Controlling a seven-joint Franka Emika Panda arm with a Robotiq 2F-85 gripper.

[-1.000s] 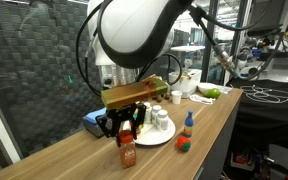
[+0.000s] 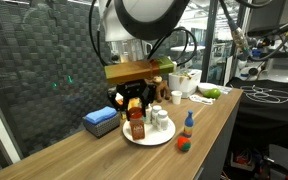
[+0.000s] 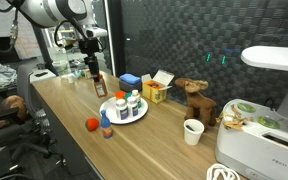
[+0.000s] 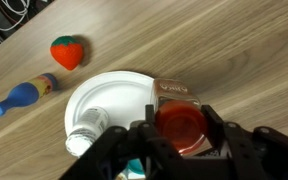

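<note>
A bottle with an orange-red cap (image 4: pixel 181 126) and a brownish label (image 2: pixel 137 129) is held upright, with my gripper shut on its top. In the exterior view from the far side, the bottle (image 3: pixel 101 86) hangs close to the white plate (image 3: pixel 109 108). Seen from the wrist, its body overlaps the near edge of the plate (image 4: pixel 108 84); whether its base touches anything cannot be told. Several white-capped bottles (image 3: pixel 133 102) stand on the plate.
A red strawberry-like item (image 4: pixel 67 52) and a blue bottle (image 4: pixel 24 94) lie beside the plate. Behind it are a blue box (image 2: pixel 101 121), a yellow box (image 3: pixel 157 87), a brown plush animal (image 3: pixel 200 103) and a white cup (image 3: pixel 193 131). Bare wood (image 2: pixel 69 160) extends at the left.
The bottle rose off the table and moved right toward the plate, held by my gripper. The things on the table look unmoved.
</note>
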